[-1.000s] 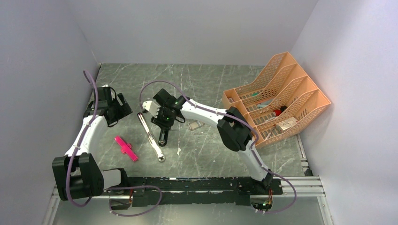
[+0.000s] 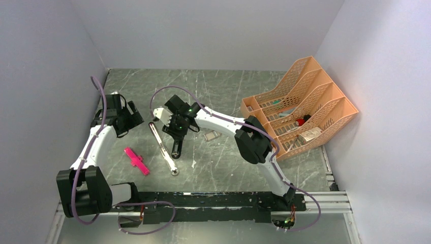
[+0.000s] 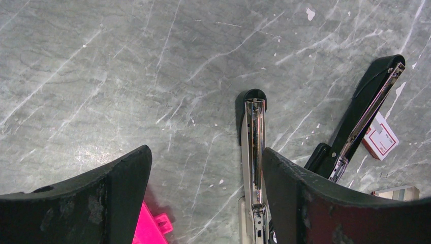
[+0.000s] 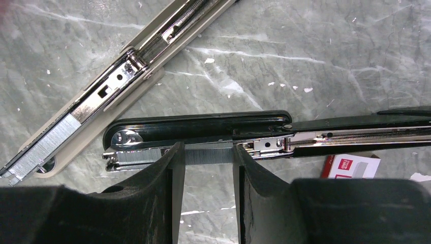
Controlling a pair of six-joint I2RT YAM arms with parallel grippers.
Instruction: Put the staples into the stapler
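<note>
A strip of staples (image 4: pixel 208 154) is pinched between the tips of my right gripper, directly over the front half of the opened black stapler (image 4: pixel 203 122). Whether the strip touches the stapler's channel, I cannot tell. More staples (image 4: pixel 140 156) show at that stapler's front end. Beside it lies a second opened stapler, pale-based (image 4: pixel 96 99), with staples (image 4: pixel 45 147) at its front. Both staplers also appear in the left wrist view, the black one (image 3: pixel 363 107) at right. My left gripper hangs open at the table's left, nothing between its fingers.
A pink stapler (image 2: pixel 136 160) lies at the left front. Near the black stapler are a red-and-white staple box (image 4: pixel 353 166) and a small open tray (image 2: pixel 211 135). An orange organizer (image 2: pixel 305 109) fills the right side. The table's back is clear.
My right gripper has shifted very slightly left. The left arm and the staplers look unmoved.
</note>
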